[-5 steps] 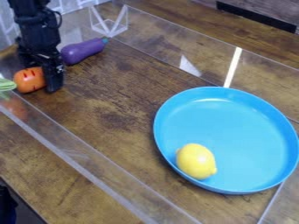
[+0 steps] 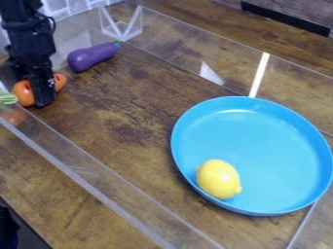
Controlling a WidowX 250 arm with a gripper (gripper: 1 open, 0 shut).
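At the left edge of the camera view my black gripper (image 2: pixel 39 82) is down over a long orange carrot (image 2: pixel 25 90), shut on it with its fingers around it. Its pale green leafy top lies at its left end, partly out of frame.
A purple eggplant (image 2: pixel 93 55) lies behind the gripper. A blue plate (image 2: pixel 260 136) holding a yellow lemon (image 2: pixel 217 179) is at the right. The middle of the wooden table (image 2: pixel 130 126) is clear, inside clear low walls.
My gripper has moved slightly left onto the orange carrot, which is now more covered by the fingers.
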